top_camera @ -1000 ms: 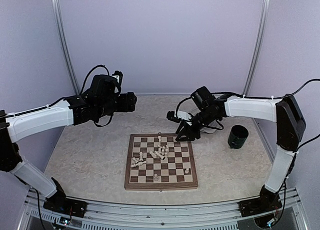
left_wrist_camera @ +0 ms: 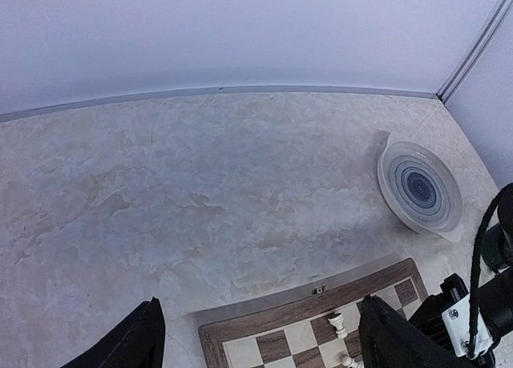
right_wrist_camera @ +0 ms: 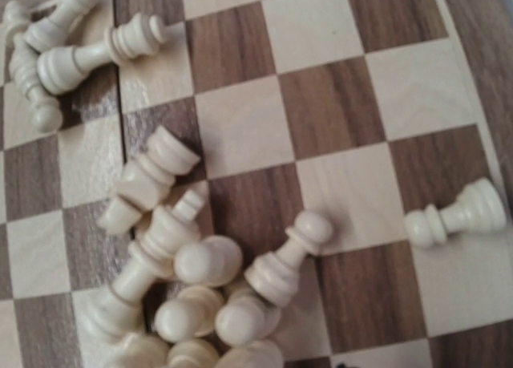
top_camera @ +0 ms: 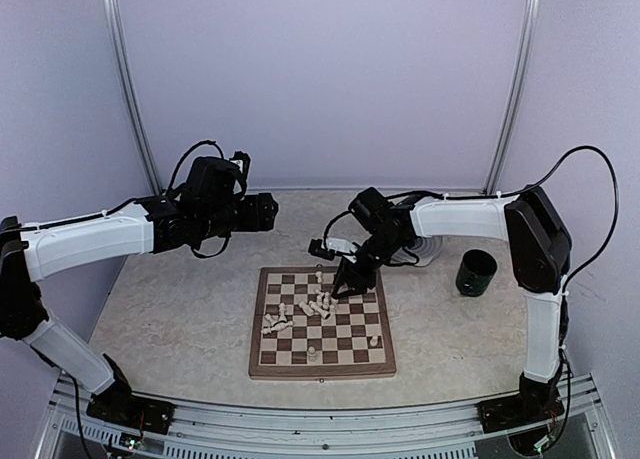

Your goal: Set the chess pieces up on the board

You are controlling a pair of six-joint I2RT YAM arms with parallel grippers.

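Note:
White chess pieces lie in piles on the wooden board [top_camera: 356, 353], with a few apart; a standing piece [top_camera: 312, 353] is near the front edge. The right wrist view shows a fallen king [right_wrist_camera: 132, 272] among several pawns, and a lone pawn [right_wrist_camera: 473, 208] on its side. My right gripper [top_camera: 340, 287] is low over the central pile; its fingertips are out of sight in its wrist view, so its fingers are unclear. My left gripper [top_camera: 262, 212] is raised above the table left of the board, open and empty.
A dark cup [top_camera: 476, 273] stands right of the board. A plastic lid or dish [left_wrist_camera: 418, 184] lies at the back right, partly behind the right arm. The table left of the board is clear.
My right gripper has moved left and down onto the pile on the board. The left arm has shifted slightly right and lower since about a second ago.

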